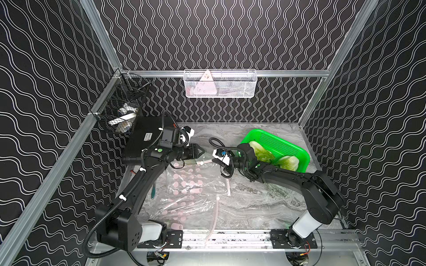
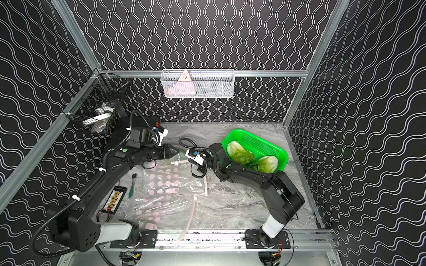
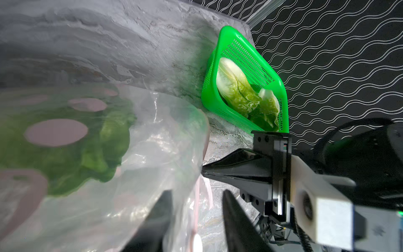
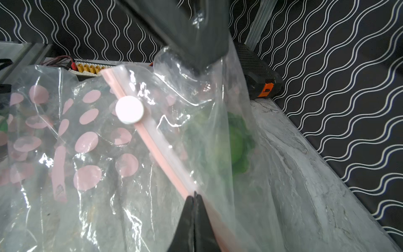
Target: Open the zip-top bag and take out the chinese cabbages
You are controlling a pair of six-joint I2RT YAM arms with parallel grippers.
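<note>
The clear pink-dotted zip bag lies in front of my arms, and green cabbage leaves show through its film. Its pink zip strip carries a round white slider. My left gripper is open above the bag's mouth, its fingers blurred with film close to them. At the zip edge, my right gripper is shut, its tips touching the strip; whether a fold of film is pinched there I cannot tell. Two cabbages lie in the green basket to the right.
A second flat bag lies nearer the front rail. The black case stands at the back left, and a teal-handled brush lies left of the bags. Bare table extends right of the bags.
</note>
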